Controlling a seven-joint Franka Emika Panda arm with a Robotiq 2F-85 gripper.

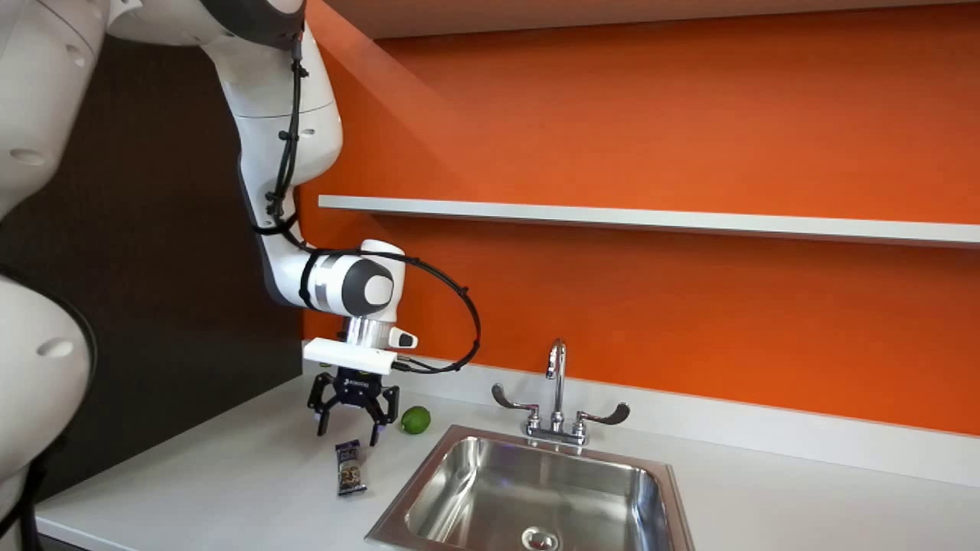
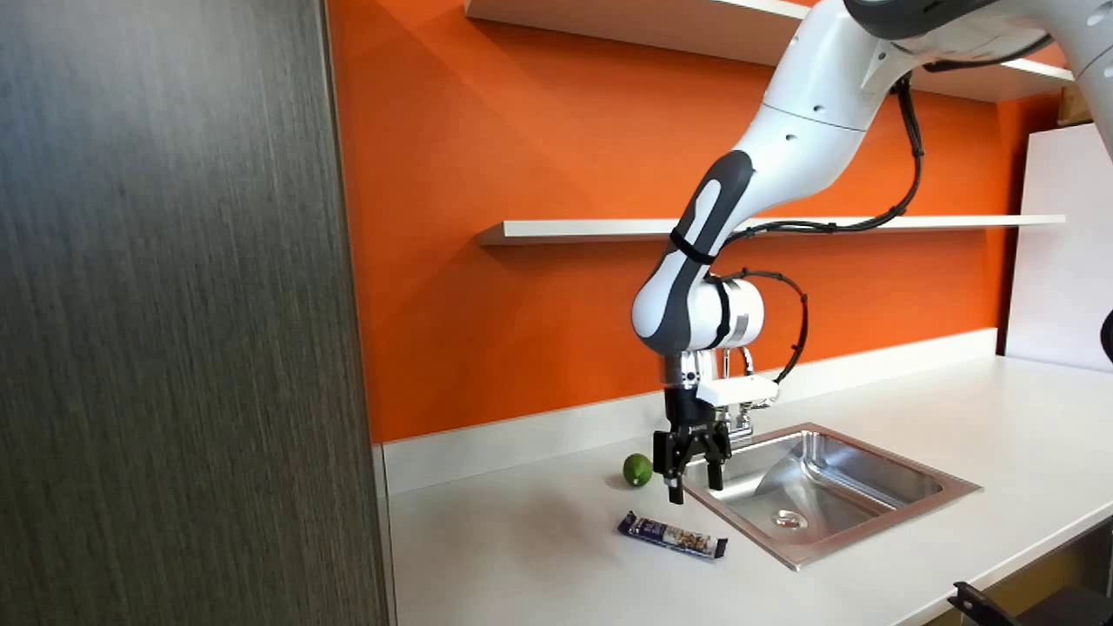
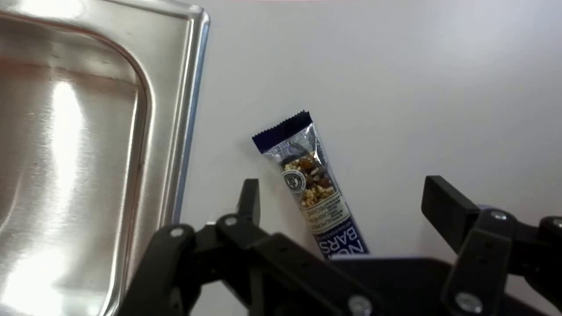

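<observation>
A nut bar in a dark blue and clear wrapper lies flat on the counter, left of the sink. In the wrist view the bar runs at a slant between the two fingers, its near end hidden behind the gripper's body. My gripper points down above the counter with its fingers spread wide and nothing held. Exterior view 2 shows the gripper over the bar, clear of it. A green lime rests on the counter toward the back wall, just right of the gripper.
The steel sink is set into the counter to the right, its basin empty, with a faucet behind it. A white shelf crosses the orange wall above. A dark panel borders the left. Bare counter lies left of the bar.
</observation>
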